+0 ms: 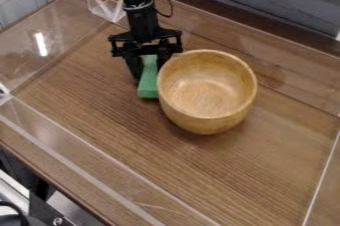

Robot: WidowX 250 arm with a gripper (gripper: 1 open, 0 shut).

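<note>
The black robot arm reaches down from the top, its gripper low over a green block, shut on it, though the fingertips are partly hard to make out. The block stands just left of a tan bowl, touching it or very close to it.
The wooden table is clear in front and to the right. A clear plastic item lies at the back left, and another at the left edge. Grey wooden walls border the back.
</note>
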